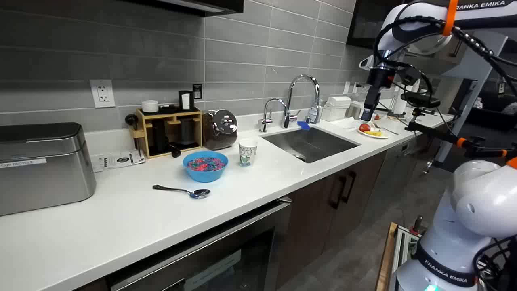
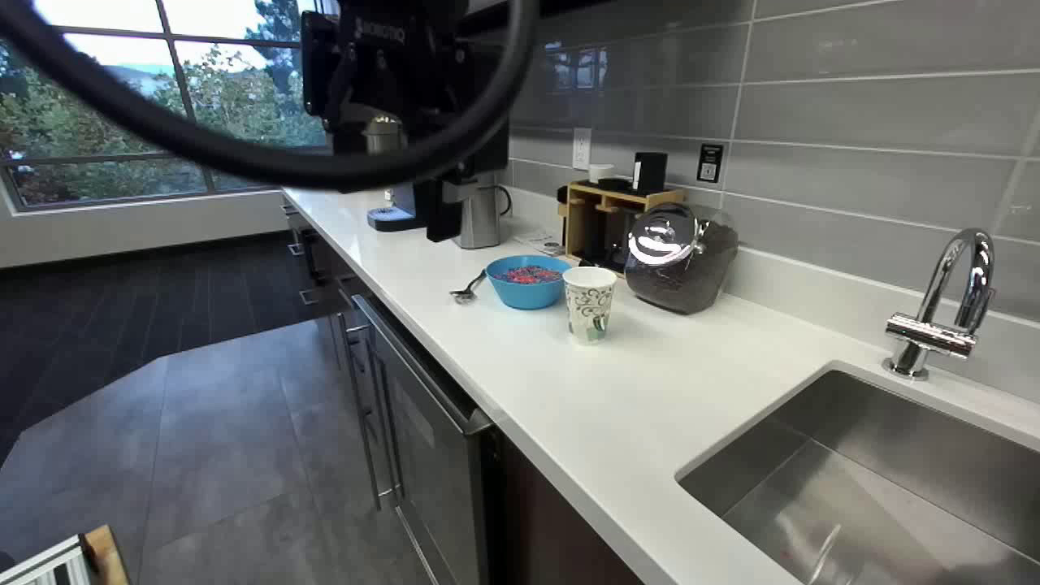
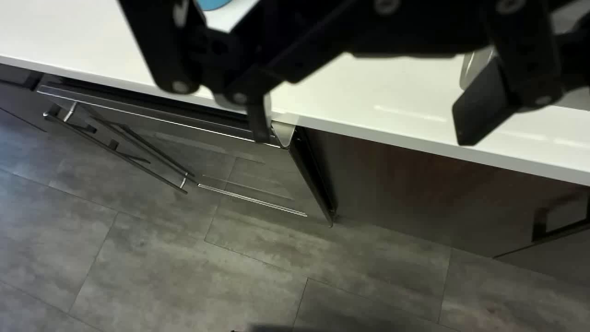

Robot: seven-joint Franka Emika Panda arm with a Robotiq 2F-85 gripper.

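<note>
My gripper stands open, its two fingers wide apart with counter edge, cabinet fronts and tiled floor visible beyond them. In exterior view 1 it hangs at the right, high over the counter's front edge. On the counter, a blue bowl (image 1: 205,166) holds small pink, blue and purple pieces. A patterned paper cup (image 1: 247,152) stands upright to the bowl's right, apart from it. In front of the bowl lies a metal spoon (image 1: 183,191). The gripper touches none of these. Only a sliver of the blue bowl (image 3: 213,3) shows in the wrist view.
A steel sink (image 1: 310,144) with chrome faucets (image 1: 303,97) lies right of the cup. Behind the bowl are a wooden organizer (image 1: 169,131) and a dark rounded jar (image 1: 220,130). A plate of food (image 1: 373,133) sits past the sink. The front counter is mostly clear.
</note>
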